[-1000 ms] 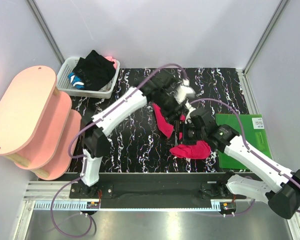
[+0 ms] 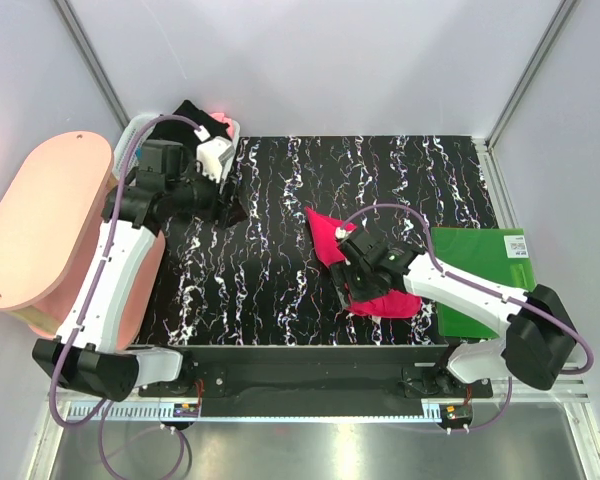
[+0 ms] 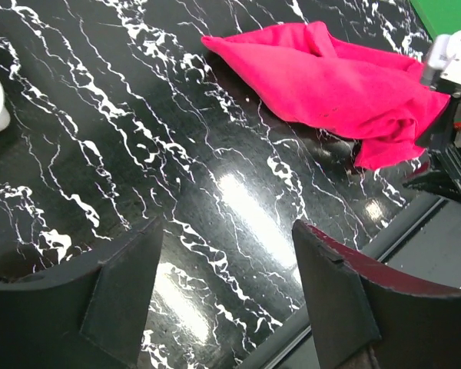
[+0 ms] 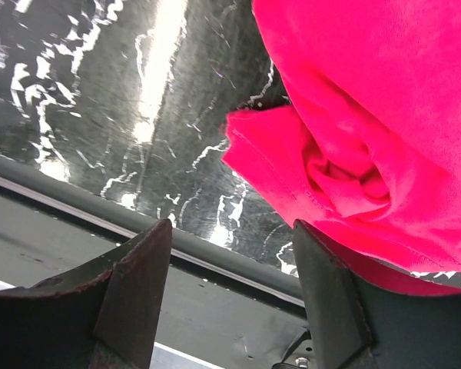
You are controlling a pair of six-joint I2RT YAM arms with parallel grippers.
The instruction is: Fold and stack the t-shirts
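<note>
A red t-shirt (image 2: 325, 235) lies loosely bunched on the black marble table, its left corner pointed and its near part rumpled, as both wrist views show. My right gripper hangs over the shirt's near-left corner and the table's front edge, fingers apart with nothing between them. My left gripper is over bare marble at the left of the table, well apart from the shirt, also open and empty.
A white basket (image 2: 130, 135) with dark and pink clothes stands at the back left, partly behind my left arm. Pink shelves (image 2: 45, 215) stand left; a green board (image 2: 485, 280) lies right. The table's middle back is clear.
My left arm has swung from over the red shirt to the left side, near the basket. My right gripper has shifted slightly left and toward the front.
</note>
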